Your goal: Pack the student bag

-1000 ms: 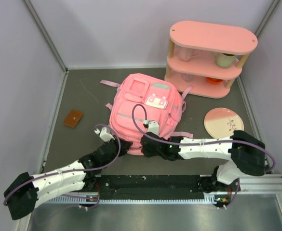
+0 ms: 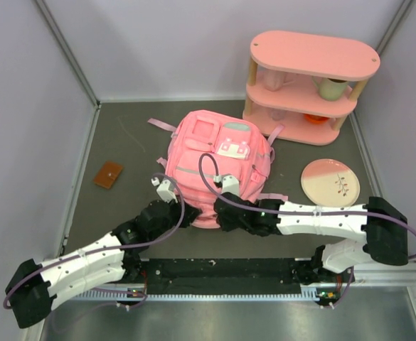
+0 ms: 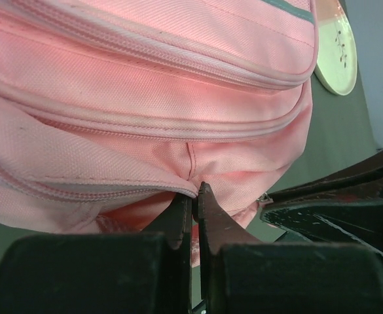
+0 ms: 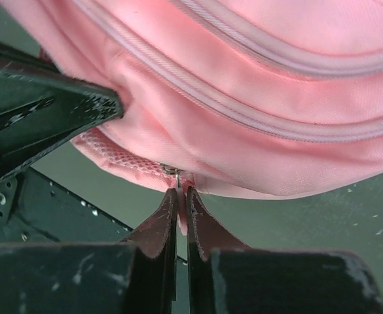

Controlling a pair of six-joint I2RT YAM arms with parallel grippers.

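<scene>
The pink school bag [image 2: 211, 163] lies on the dark table, front pockets up, its near end between my two arms. My left gripper is shut at the bag's opening, pinching the fabric edge [image 3: 132, 191] beside the zip. In the right wrist view, my right gripper is shut on a thin pink zip pull [image 4: 182, 219], with its metal slider [image 4: 169, 169] just beyond the fingertips. Part of the opening shows as a dark fold in the left wrist view. From above, both sets of fingertips are mostly hidden by the arms.
A brown notebook-like item [image 2: 108, 175] lies at the left. To the right is a round decorated plate [image 2: 330, 182]. The pink shelf [image 2: 314, 55] at the back right holds a pitcher, a green cup and an orange item. Table at the far left is bare except for the brown notebook-like item.
My left gripper has shifted slightly right, and the right arm has also moved a little rightward. The bag's near edge has moved slightly with them.
</scene>
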